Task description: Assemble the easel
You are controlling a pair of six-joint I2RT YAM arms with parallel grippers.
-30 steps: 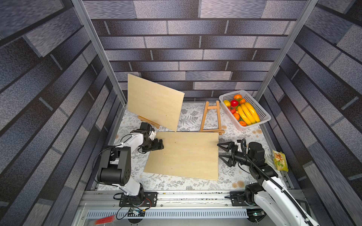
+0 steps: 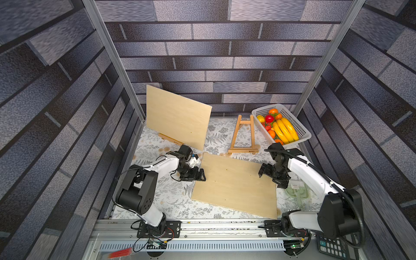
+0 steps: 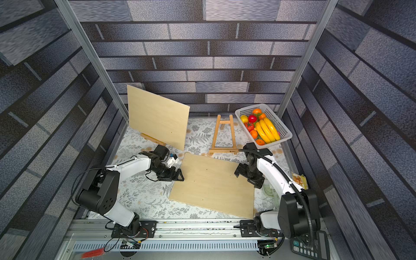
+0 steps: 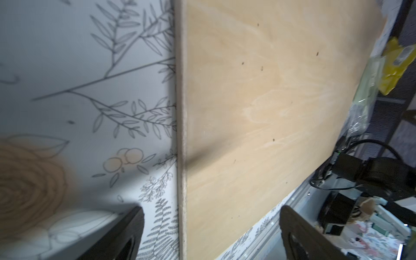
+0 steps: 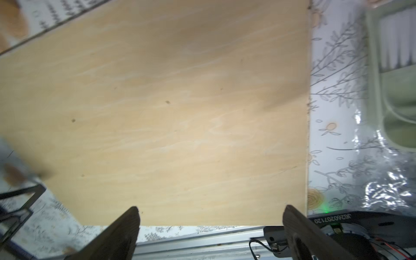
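A flat wooden board (image 2: 234, 184) lies on the patterned cloth at the front middle. Behind it stands a small wooden easel frame (image 2: 253, 132), apart from the board. At the back left a second board (image 2: 177, 114) leans upright on another easel (image 2: 171, 139), mostly hidden behind it. My left gripper, open, is at the flat board's left edge with nothing between its fingers. Over the board's right part, my right gripper is open too, its fingers (image 5: 123, 229) holding nothing.
A grey basket (image 2: 305, 134) with toy fruit stands at the back right. Right of the flat board lies a green tray (image 5: 396, 95) in clear plastic, partly under the right arm. Cloth (image 2: 151, 195) is free at the front left.
The flat board has shifted right and turned, and the easel frame has shifted slightly. My right gripper has swung from the board's right edge to over it; my left has moved right.
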